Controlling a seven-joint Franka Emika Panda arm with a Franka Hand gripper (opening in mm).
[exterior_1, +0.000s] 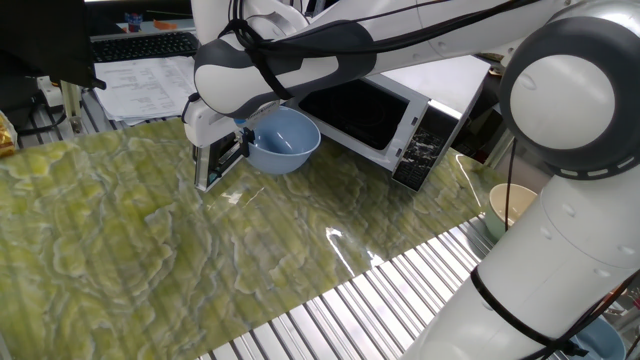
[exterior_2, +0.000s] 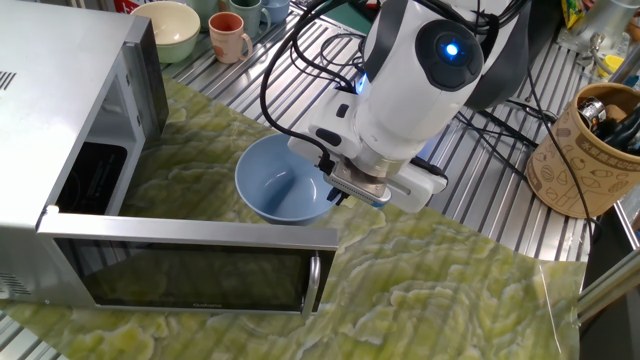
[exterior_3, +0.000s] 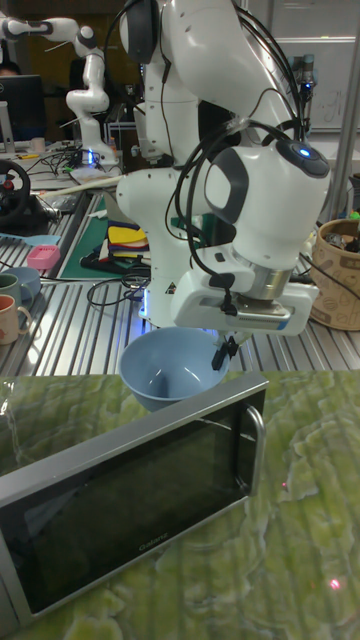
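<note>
A light blue bowl (exterior_1: 283, 140) is upright beside the open door of the microwave. Exterior view 2 shows the bowl (exterior_2: 284, 181) between the door and the arm. My gripper (exterior_3: 225, 352) reaches down to the bowl's rim on the side away from the microwave body. Its dark fingertips look close together there, touching or nearly touching the rim. Whether the rim is between them cannot be made out. In exterior view 2 the gripper mostly covers its fingertips (exterior_2: 338, 195).
The microwave door (exterior_2: 190, 265) stands wide open, its handle (exterior_2: 312, 283) at the free end. A cream bowl (exterior_2: 170, 30) and several mugs sit behind the microwave. A tan utensil container (exterior_2: 570, 165) stands on the arm's other side. Much of the green marbled mat (exterior_1: 130, 240) is clear.
</note>
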